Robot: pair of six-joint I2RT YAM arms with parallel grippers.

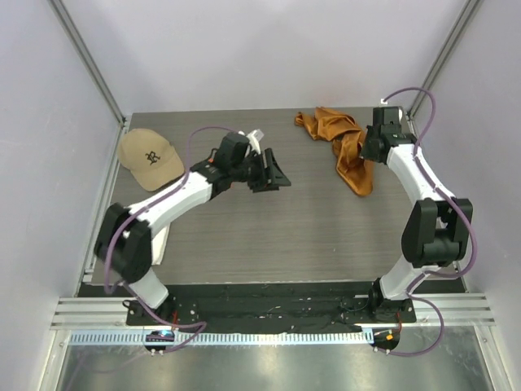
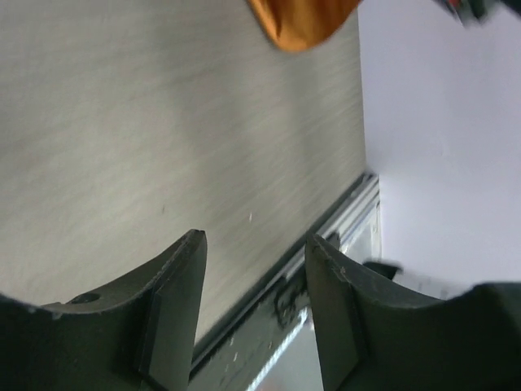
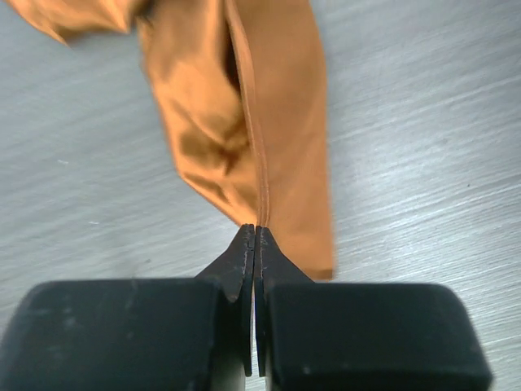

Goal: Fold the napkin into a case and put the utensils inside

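Observation:
The orange napkin (image 1: 352, 167) lies crumpled at the back right, also filling much of the right wrist view (image 3: 293, 163). My right gripper (image 1: 371, 151) is over it, shut, with the napkin's folded edge at its fingertips (image 3: 260, 244); whether cloth is pinched is hard to tell. My left gripper (image 1: 269, 175) hangs open over the middle of the table, its fingers apart and empty in the left wrist view (image 2: 252, 244). The utensils are mostly hidden behind the left arm in the top view.
A tan cap (image 1: 146, 155) lies at the back left, with a white cloth (image 1: 161, 243) partly hidden under the left arm, nearer the front. The middle and front right of the table (image 1: 309, 236) are bare. Walls border both sides.

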